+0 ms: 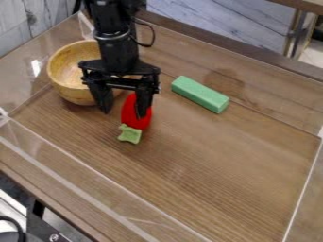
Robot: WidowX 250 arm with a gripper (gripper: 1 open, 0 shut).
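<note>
My black gripper (120,90) stands open in the middle-left of the camera view, its two fingers pointing down on either side, over and in front of a wooden bowl (66,71). A red object (138,116) with a green leafy top (130,134), resembling a strawberry, lies on the wooden table just under the right finger. I cannot tell whether the finger touches it.
A green block (199,93) lies on the table to the right, behind the red object. The front and right of the table (214,180) are otherwise clear. A wooden shelf edge is at the top right.
</note>
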